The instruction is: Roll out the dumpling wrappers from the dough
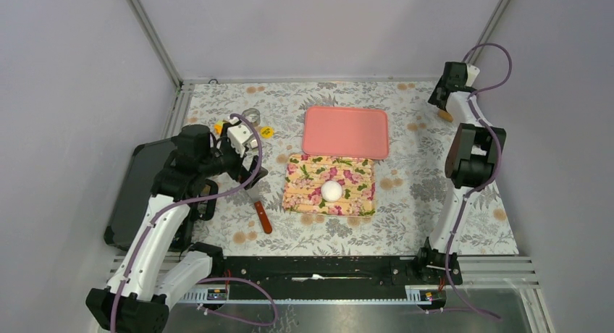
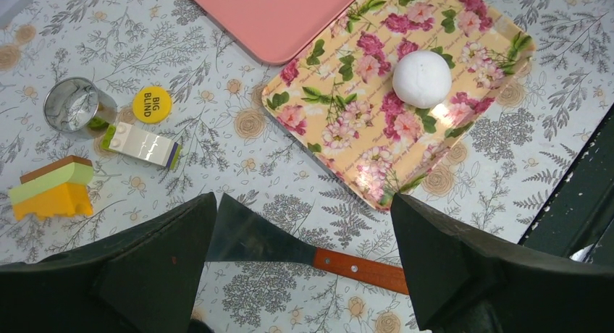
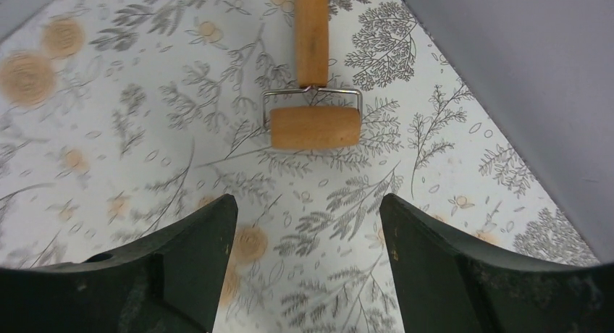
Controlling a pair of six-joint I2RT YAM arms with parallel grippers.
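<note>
A white round ball of dough point(image 1: 332, 191) rests on the flowered tray point(image 2: 347, 141). The wooden roller point(image 3: 315, 127) with its handle point(image 3: 311, 36) lies on the cloth near the far right corner; in the top view my right arm covers most of it. My right gripper is above the cloth beside the roller, its fingers apart with nothing between them. Over the scraper point(image 2: 362, 270), my left gripper stands open, holding nothing; the scraper's wooden handle shows between and below its fingers.
A pink tray point(image 1: 346, 132) lies behind the flowered one. A metal cup point(image 2: 78, 107), a yellow lid point(image 2: 152, 104) and toy blocks point(image 2: 145, 145) stand at the left. The right wall point(image 1: 565, 130) is close to my right arm. Bare cloth separates the trays from that arm.
</note>
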